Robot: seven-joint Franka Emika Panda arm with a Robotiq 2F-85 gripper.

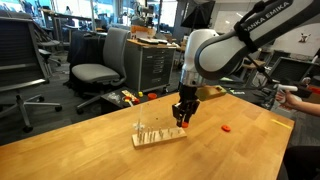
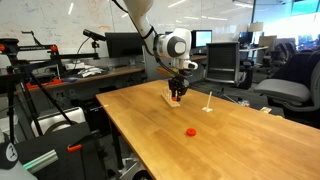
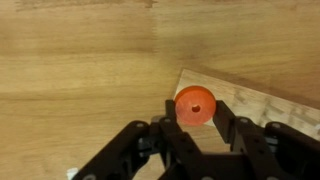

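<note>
A small red round piece with a dark hole in its middle (image 3: 195, 105) sits between the fingertips of my gripper, which is shut on it. In exterior view 1 the gripper (image 1: 184, 116) hangs over the right end of a pale wooden block with a row of upright pegs (image 1: 160, 137), the red piece just below its fingers. The wrist view shows the block's end (image 3: 265, 105) beneath and right of the held piece. A second red piece (image 1: 226, 128) lies loose on the table, away from the block; exterior view 2 shows this loose red piece (image 2: 191, 132) too.
The wooden table (image 1: 75, 145) is wide and mostly bare around the block. A thin white upright item (image 2: 209, 101) stands on it in exterior view 2. Office chairs (image 1: 100, 65) and a cabinet (image 1: 153, 62) stand beyond the table edge.
</note>
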